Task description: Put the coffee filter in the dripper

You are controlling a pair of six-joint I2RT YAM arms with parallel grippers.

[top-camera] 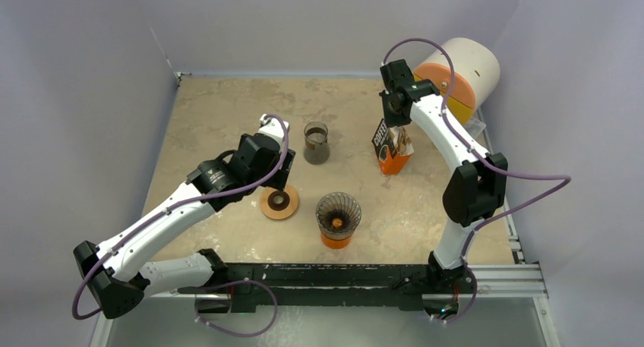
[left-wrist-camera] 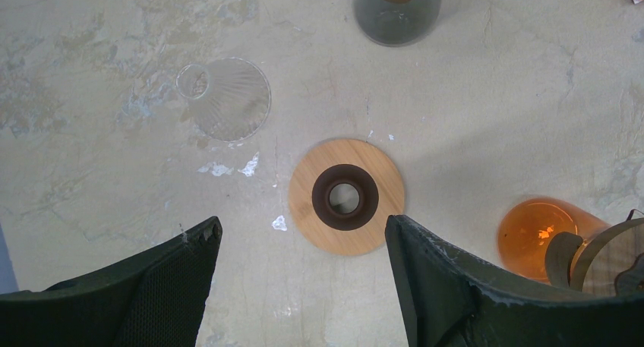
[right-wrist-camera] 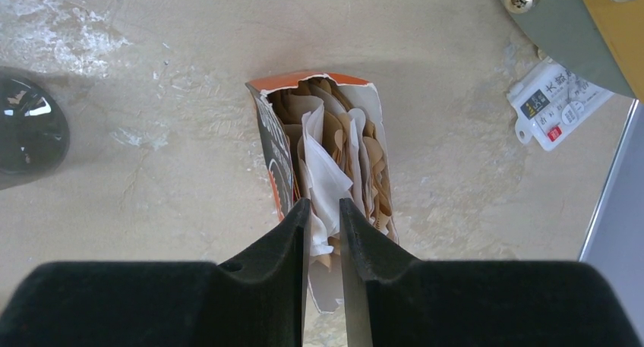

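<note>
The orange-and-black filter box point(top-camera: 391, 157), packed with white and brown filters point(right-wrist-camera: 326, 180), stands at the back right. My right gripper is above it, fingertips slightly apart over the filters. A ribbed cone dripper point(top-camera: 339, 210) stands on an orange base at the front centre. My left gripper hangs open, with nothing held, over the area of a round wooden stand point(left-wrist-camera: 345, 241) with a dark centre ring. A clear ribbed cone point(left-wrist-camera: 224, 100) appears beyond that stand in the left wrist view.
A smoked glass carafe point(top-camera: 316, 151) stands between the arms. A white cylindrical machine point(top-camera: 471, 70) with orange and yellow parts fills the back right corner, a small white package point(right-wrist-camera: 558, 100) beside it. The back left of the table looks clear in the top view.
</note>
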